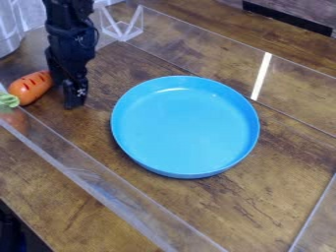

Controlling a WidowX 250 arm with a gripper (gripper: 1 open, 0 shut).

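My black gripper (69, 85) hangs down at the upper left of the camera view, its fingers low over the wooden table, open. Just left of it lies an orange toy carrot (31, 87) with a green top, close beside the fingers. A large blue plate (184, 126) sits in the middle, to the right of the gripper and apart from it.
A pale round object (10, 24) stands at the top left edge, partly out of view. Clear transparent strips run along the left and right sides. The wooden surface right of and below the plate is clear.
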